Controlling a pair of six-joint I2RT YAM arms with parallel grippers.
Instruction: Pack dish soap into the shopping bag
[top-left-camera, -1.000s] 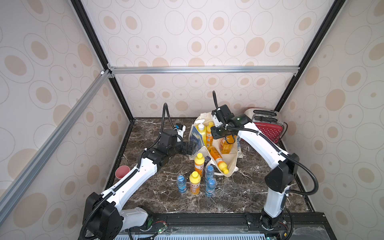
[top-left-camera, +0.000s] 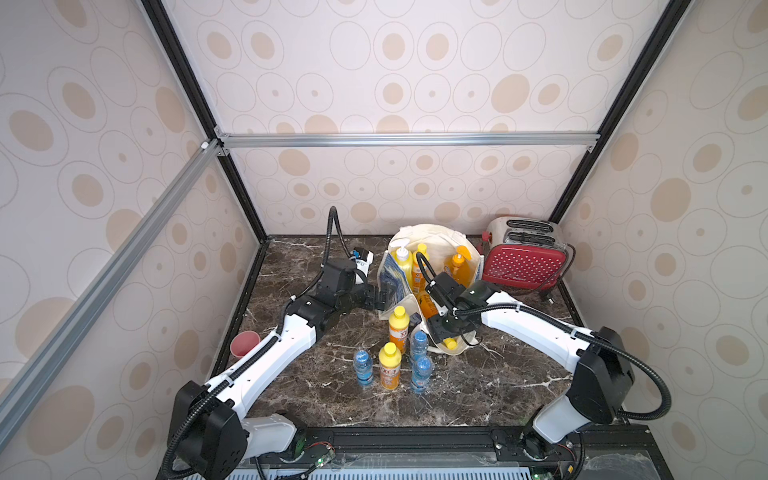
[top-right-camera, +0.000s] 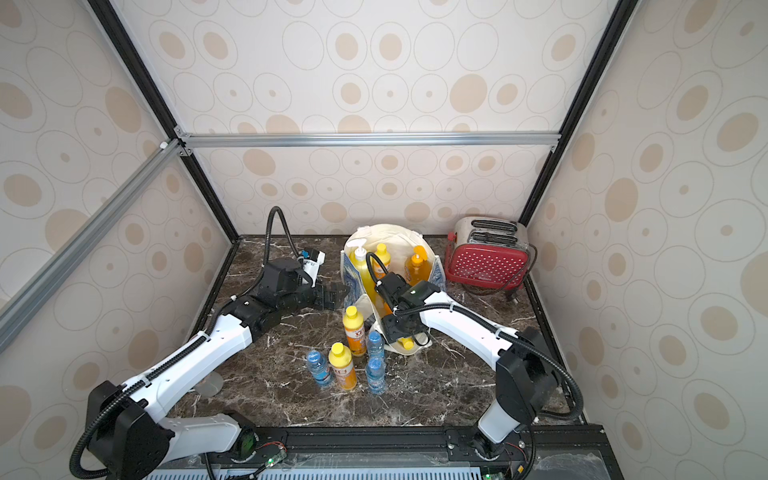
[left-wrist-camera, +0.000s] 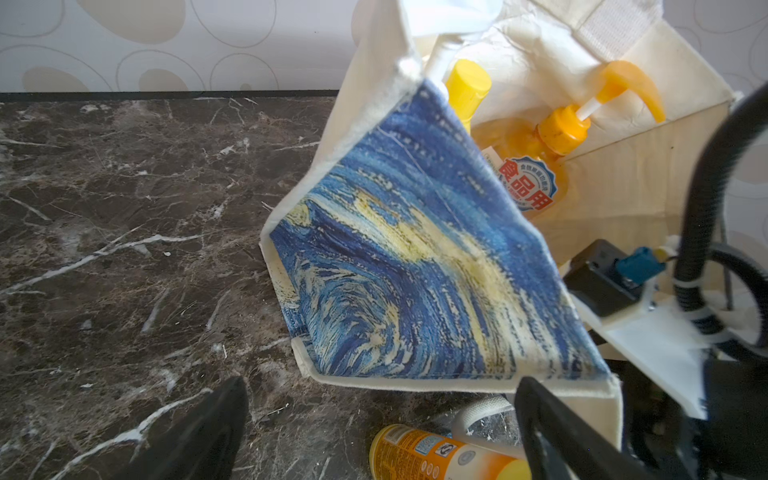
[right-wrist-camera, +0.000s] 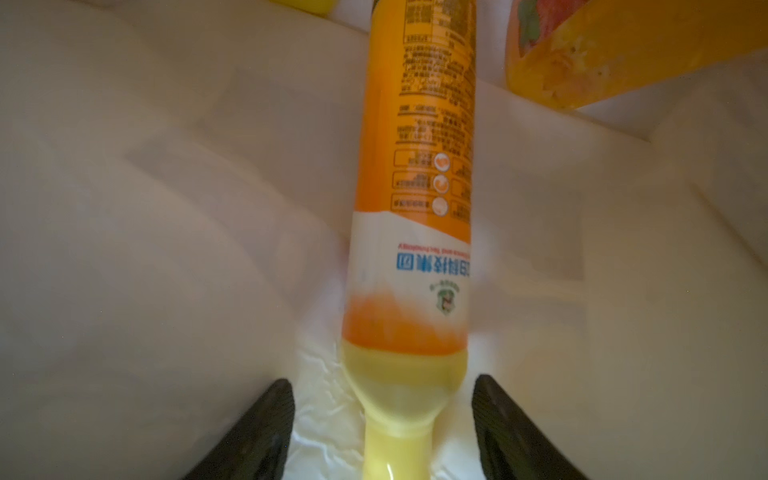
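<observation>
The shopping bag (top-left-camera: 436, 233) lies open toward the front, with a blue swirl-painted side (left-wrist-camera: 416, 264). Inside stand a yellow pump bottle (top-left-camera: 403, 257), a yellow-capped orange bottle (top-right-camera: 382, 257) and an orange pump bottle (top-left-camera: 459, 266). Another orange bottle (right-wrist-camera: 412, 280) with a yellow cap lies on its side at the bag's mouth. Over its neck, my right gripper stands open, one finger on each side and apart from it. My left gripper is open left of the bag, with nothing held between its fingers; its tips point toward the painted side.
Two orange bottles, one (top-left-camera: 398, 329) behind the other (top-left-camera: 389, 366), stand before the bag among small blue water bottles (top-left-camera: 363, 368). A red toaster (top-left-camera: 524, 264) is behind on the right, a pink cup (top-left-camera: 245, 344) far left. The counter's front right is clear.
My right gripper has moved from above the back of the bag down and forward to the lying bottle, now partly covering it. The left arm has stayed put.
</observation>
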